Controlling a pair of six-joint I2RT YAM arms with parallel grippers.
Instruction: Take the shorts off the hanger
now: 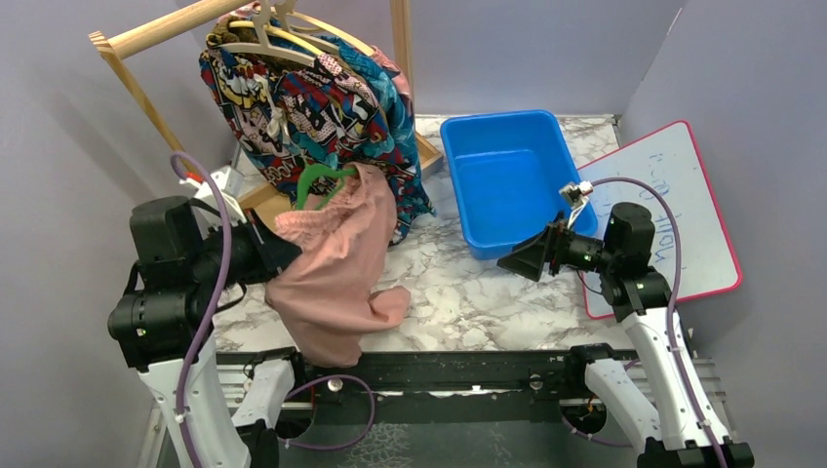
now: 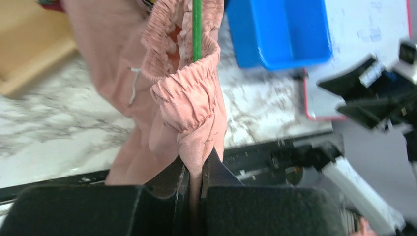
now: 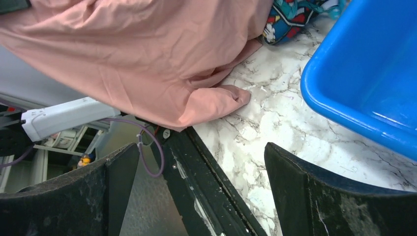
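Pink shorts [image 1: 336, 258] hang from my left gripper [image 1: 289, 255], which is shut on their gathered waistband [image 2: 192, 98]. In the left wrist view the cloth is pinched tight between the dark fingers. A green hanger [image 1: 327, 177] pokes out of the waist opening, its lower part inside the shorts and hidden. The loose leg of the shorts [image 3: 211, 103] droops above the table in the right wrist view. My right gripper stands open with nothing between its fingers, well to the right of the shorts and in front of the blue bin [image 1: 507, 175].
A wooden rack [image 1: 161, 34] at the back left holds several patterned garments [image 1: 302, 107] on hangers, close behind the green hanger. A whiteboard [image 1: 673, 214] lies at the right. Marble table [image 1: 458, 312] is bare between the two arms.
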